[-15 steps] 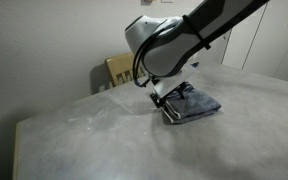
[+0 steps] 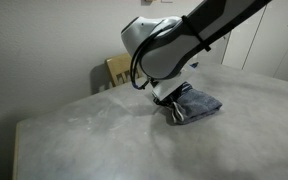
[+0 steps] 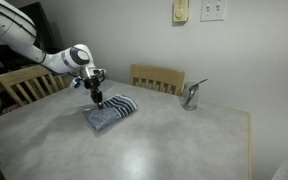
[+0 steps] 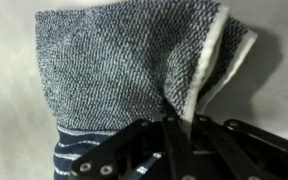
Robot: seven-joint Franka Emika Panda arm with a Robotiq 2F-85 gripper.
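Note:
A folded dark blue-grey cloth (image 2: 197, 106) with white stripes and pale edges lies on the table. In the second exterior view the cloth (image 3: 108, 117) shows a plain part in front and a striped part behind. My gripper is at the cloth's pale edge, shut on the cloth, which rises in a ridge towards the fingers. The plain side of the cloth (image 4: 109, 70) fills the middle of the wrist view, with stripes at lower left. The pinched part is mostly hidden between the fingers.
The grey table (image 3: 184, 145) is clear to the right of the cloth and in front of it. A clear glass jar (image 3: 191, 97) with something sticking out stands near the wall. Wooden chairs (image 3: 157, 78) line the table's far edge.
The gripper and arm have shifted very slightly, with the cloth's near edge a little changed in shape. Otherwise the scene looks the same.

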